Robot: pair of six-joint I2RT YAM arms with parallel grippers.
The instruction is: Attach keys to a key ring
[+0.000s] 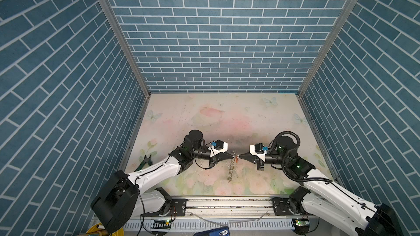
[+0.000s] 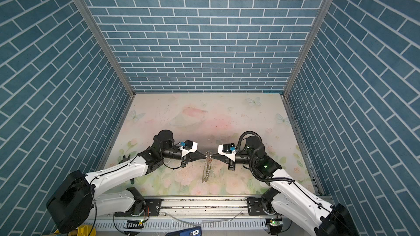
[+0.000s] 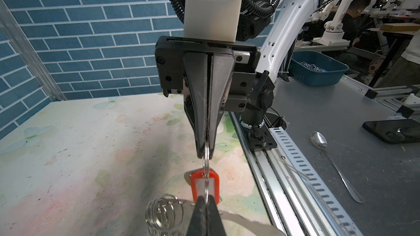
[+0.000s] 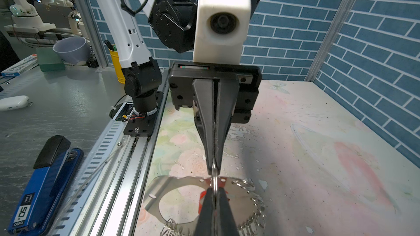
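My left gripper (image 1: 232, 156) and right gripper (image 1: 239, 156) face each other tip to tip above the middle front of the table, both shut. Edge-on between their fingertips stands a thin metal ring (image 3: 206, 162), pinched from both sides; one ring or two overlapping, I cannot tell. A red-framed tag or key piece (image 3: 216, 182) hangs just behind it in the left wrist view. Below the tips dangles a flat metal loop (image 4: 164, 181) strung with several small rings (image 4: 259, 203). Its string of rings shows as a thin column (image 2: 207, 170) in the top right view. Key details are hidden.
Green-handled pliers (image 1: 146, 161) lie at the table's left edge. Outside the front rail are a blue stapler (image 4: 48, 183), a spoon (image 3: 334, 161) and a phone (image 3: 393, 131). The back half of the table (image 1: 227, 113) is clear.
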